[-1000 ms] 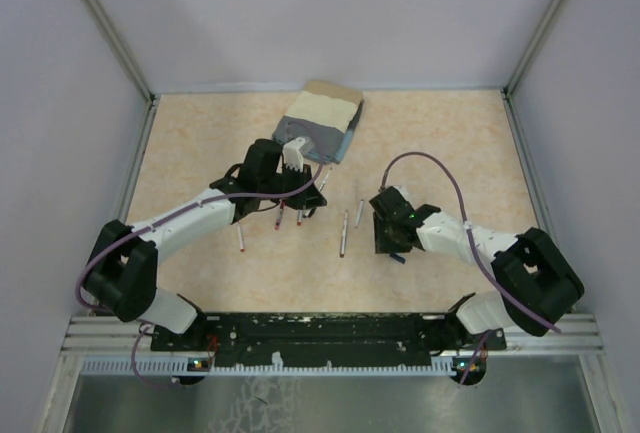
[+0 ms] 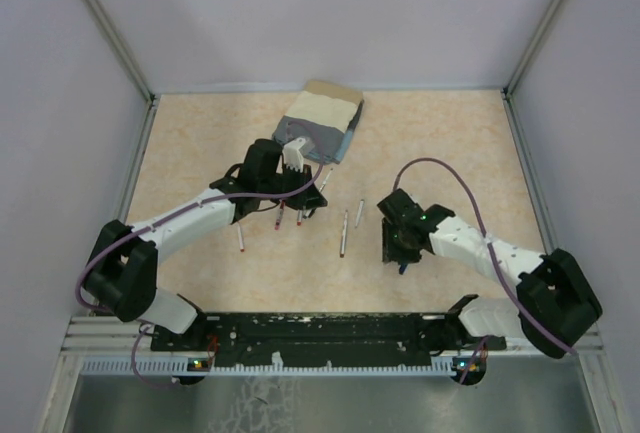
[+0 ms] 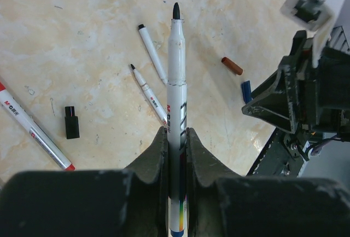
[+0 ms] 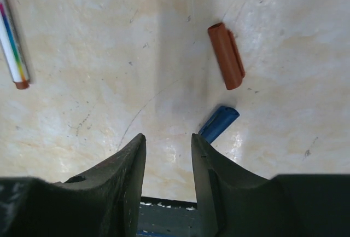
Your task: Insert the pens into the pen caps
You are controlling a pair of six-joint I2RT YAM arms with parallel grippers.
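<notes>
In the left wrist view, a white pen (image 3: 176,62) with a bare black tip and a blue end is pinched in my left gripper. That hand is held left of the table's middle in the top view. My right gripper is low over the front right of the table, open, with nothing between its fingers. A blue cap (image 4: 220,122) lies just beyond its right finger (image 4: 203,157). Farther out is a brown-red cap (image 4: 226,56). A black cap (image 3: 71,122) lies loose in the left wrist view.
Several other pens lie about, among them a red-ended pen (image 3: 35,133), an uncapped pen (image 3: 147,93) and a pen (image 2: 344,234) near the middle. A grey and beige pouch (image 2: 320,118) rests at the back. Open table lies at the back right.
My right gripper has shifted right and a little toward the front. The blue cap has turned and slid slightly the same way. The left arm stays still.
</notes>
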